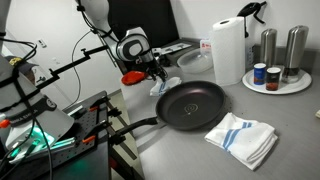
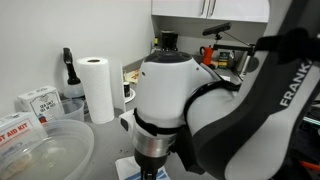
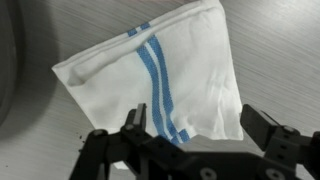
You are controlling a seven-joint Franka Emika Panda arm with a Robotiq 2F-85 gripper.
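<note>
A white cloth with blue stripes (image 3: 158,78) lies rumpled on the grey counter below my gripper. The fingers are open, their fingertips pointing down over the cloth's near part, with nothing clearly held between them. In exterior view 1 this cloth (image 1: 165,87) shows as a small white patch behind the pan, just under my gripper (image 1: 158,74). Exterior view 2 shows only part of the cloth (image 2: 128,168); the arm's white body covers much of it. Whether the fingers touch the cloth I cannot tell.
A black frying pan (image 1: 192,105) sits close to the cloth, its handle toward the front left. A second folded striped towel (image 1: 242,138) lies right of it. Behind stand a clear bowl (image 1: 196,62), a paper towel roll (image 1: 228,52) and a tray (image 1: 278,85) with shakers.
</note>
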